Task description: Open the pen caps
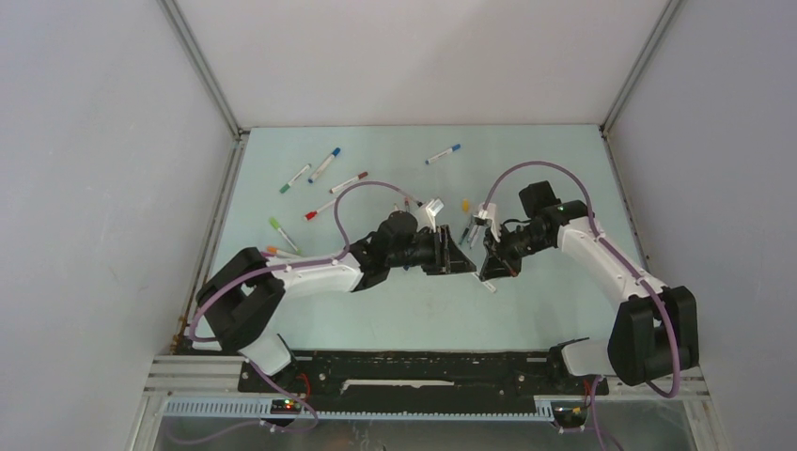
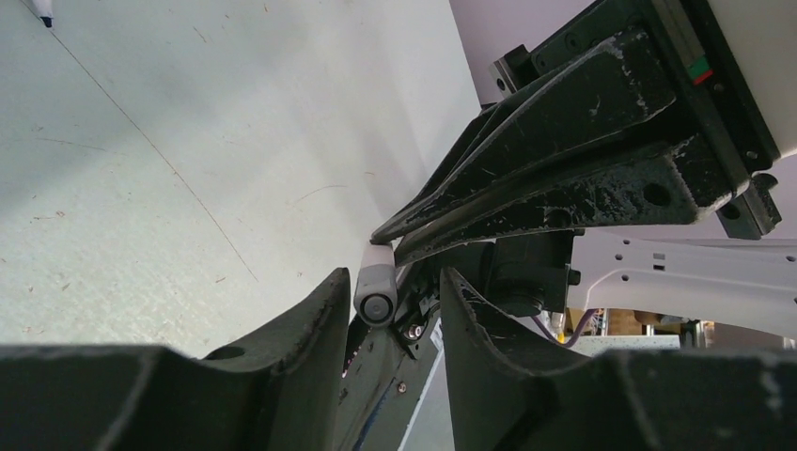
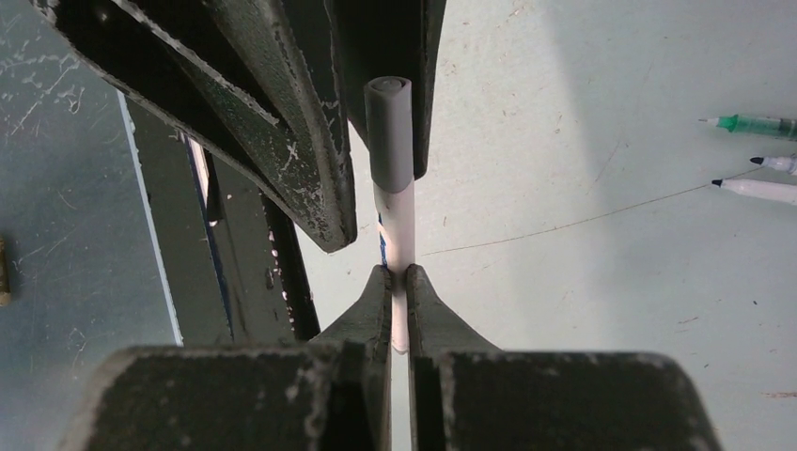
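A white marker with a grey cap (image 3: pixel 390 141) stands end-on to my right gripper, which is shut on its white barrel (image 3: pixel 395 216). My left gripper (image 1: pixel 466 266) meets it from the left, its black fingers round the capped end in the right wrist view. In the left wrist view the grey end (image 2: pixel 376 287) sits by the fingertips of both grippers; whether the left fingers touch the cap is hard to tell.
Several capped markers (image 1: pixel 322 167) lie scattered over the back and left of the table (image 1: pixel 395 310). Uncapped pens (image 3: pixel 752 189) lie near the middle. The front of the table is clear.
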